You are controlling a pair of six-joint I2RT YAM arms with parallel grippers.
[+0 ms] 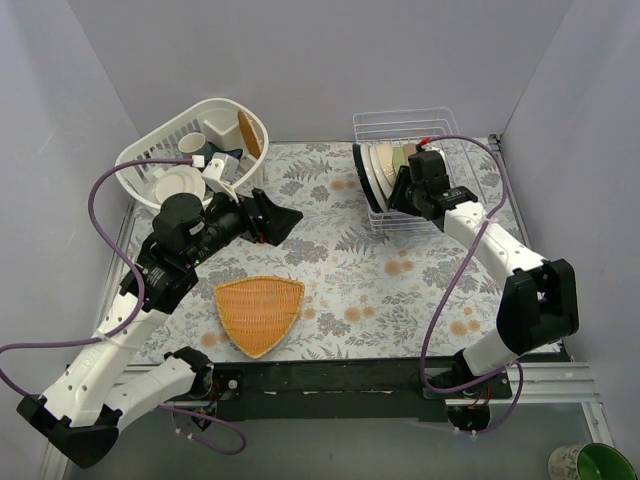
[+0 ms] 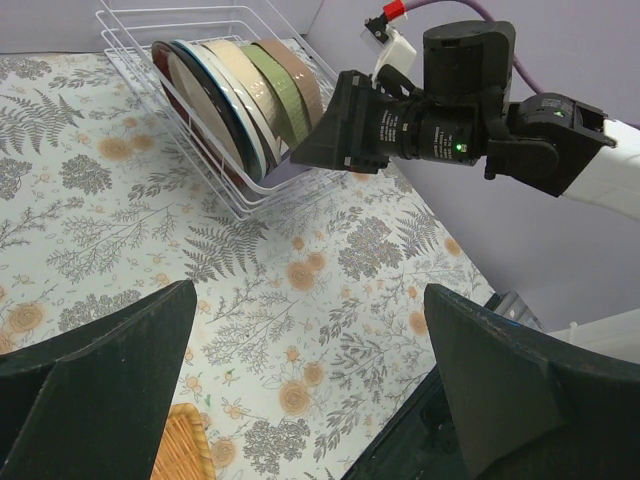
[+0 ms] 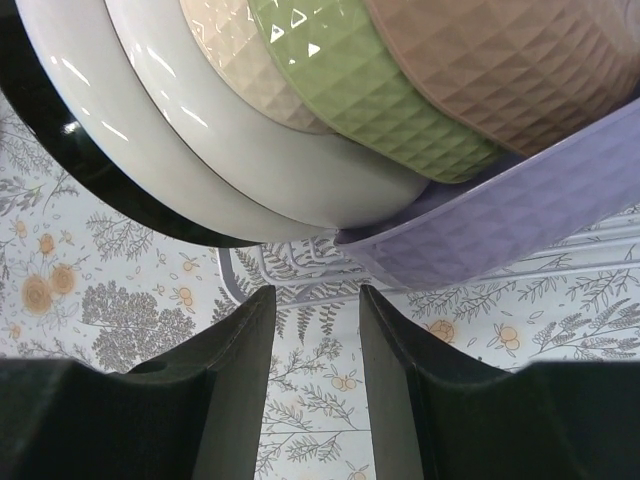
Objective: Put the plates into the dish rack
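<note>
The purple plate leans askew in the dish rack, lying across the front edges of other plates instead of standing in line with them. In the left wrist view just a sliver of the purple plate shows behind the right arm. Black-edged, white, cream, green and brown plates stand slanted side by side in the rack. My right gripper has its fingers slightly apart, nothing between them, close by the purple plate's lower end. Well left of the rack, my left gripper is wide open and empty.
A white bin at the back left holds white plates, a mug and a brown item. On the front left of the patterned table lies a woven basket. Clear table lies between basket and rack. Grey walls stand close behind and right.
</note>
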